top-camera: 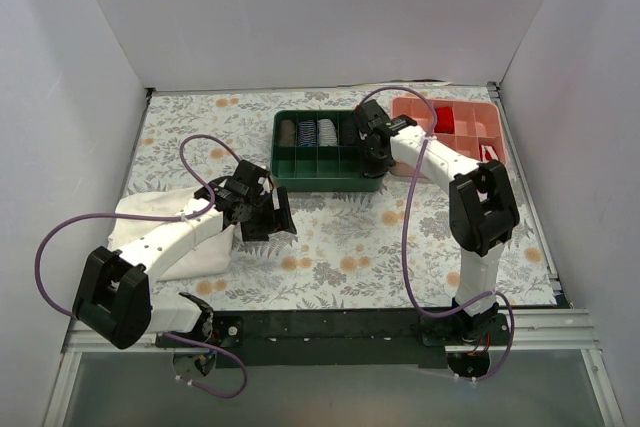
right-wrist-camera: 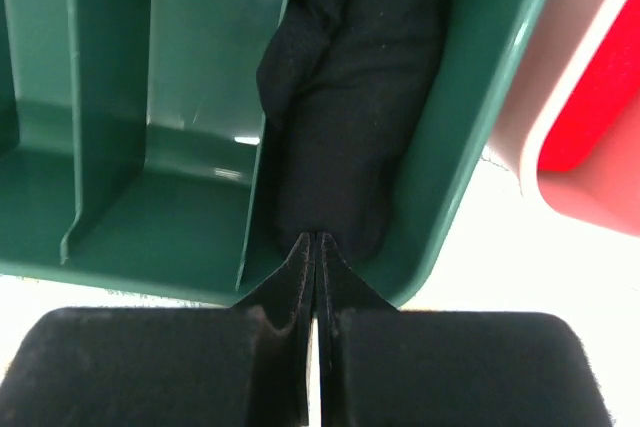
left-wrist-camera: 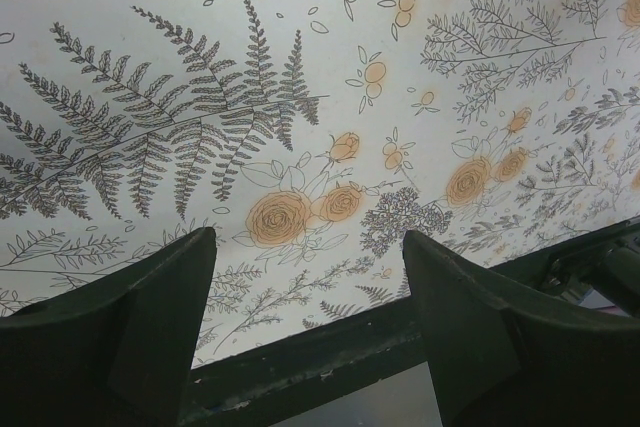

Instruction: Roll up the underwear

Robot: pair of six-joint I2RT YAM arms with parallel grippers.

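A piece of black underwear (right-wrist-camera: 355, 107) lies in the front right compartment of the green box (right-wrist-camera: 470, 137), filling most of it, with a folded-over edge along its left side. My right gripper is shut, its tips at the near end of the black cloth; no cloth shows between the fingers. From above, the right gripper (top-camera: 378, 169) covers that corner of the green box (top-camera: 310, 185). My left gripper stands partly open over bare patterned tablecloth, left of the box, with nothing between its fingers.
Rolled dark and striped items (top-camera: 307, 133) fill the box's back row. The pink box (top-camera: 470, 105) with red pieces adjoins on the right. White cloth (top-camera: 205, 257) lies under the left arm. The front middle of the table is clear.
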